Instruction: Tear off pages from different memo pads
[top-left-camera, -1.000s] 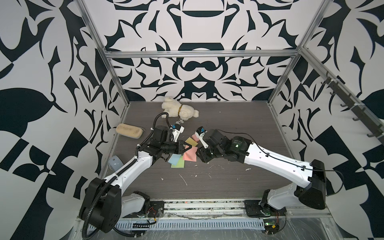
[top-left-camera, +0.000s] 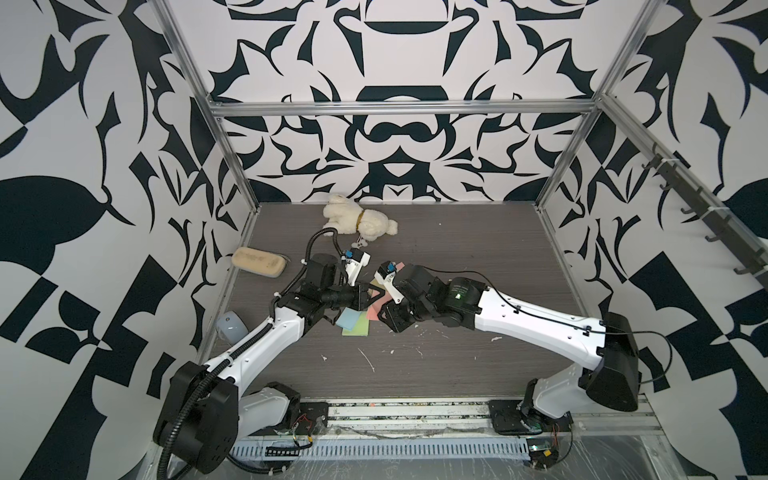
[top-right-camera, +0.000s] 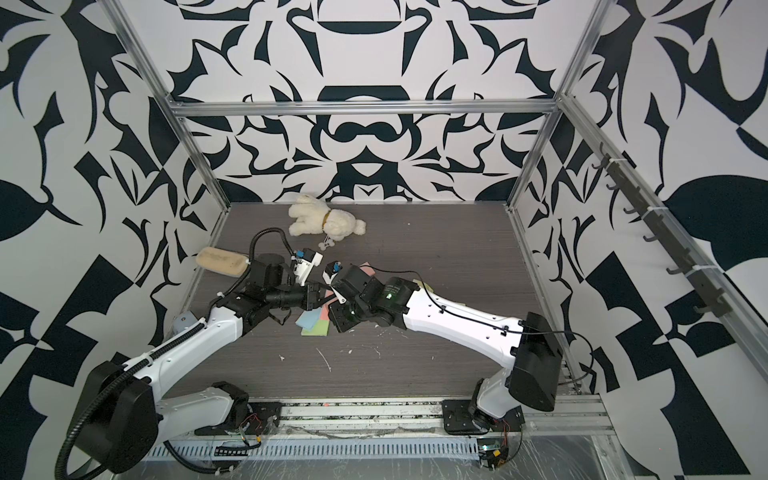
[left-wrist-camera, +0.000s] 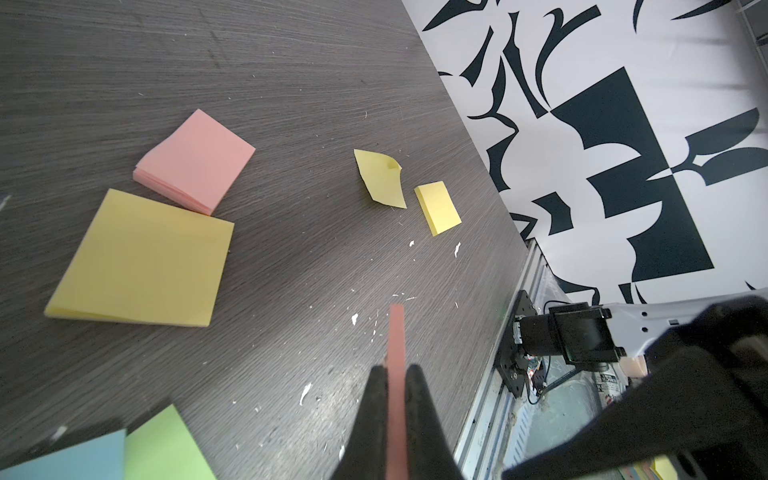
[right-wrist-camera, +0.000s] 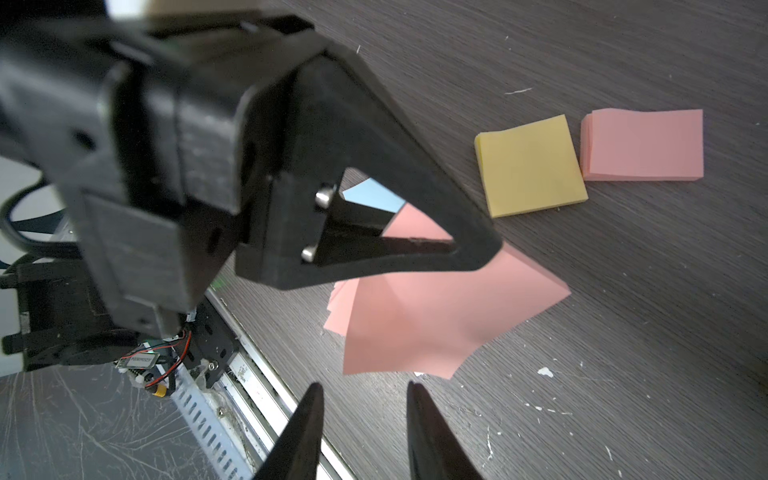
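A thin piece of pink memo paper (left-wrist-camera: 396, 400) stands edge-on between the fingers of my left gripper, which is shut on it. In the right wrist view the same pink paper (right-wrist-camera: 448, 320) hangs curled below the left finger, with layered edges at its left side. My right gripper is part open near the lower edge of that paper, with nothing between its fingertips. On the table lie a yellow pad (right-wrist-camera: 532, 168) and a pink pad (right-wrist-camera: 646, 144) side by side. Blue paper (left-wrist-camera: 72, 460) and green paper (left-wrist-camera: 164, 448) lie near the left gripper.
Off to the right, a loose curled yellow sheet (left-wrist-camera: 381, 177) lies beside a small yellow pad (left-wrist-camera: 438, 208). A plush toy (top-left-camera: 360, 217) is at the back, a tan oblong object (top-left-camera: 258, 261) at the left. The table's right side is mostly clear.
My right gripper has moved left, up to the left gripper and the pink paper, covering part of the pads from above. The left arm has hardly moved.
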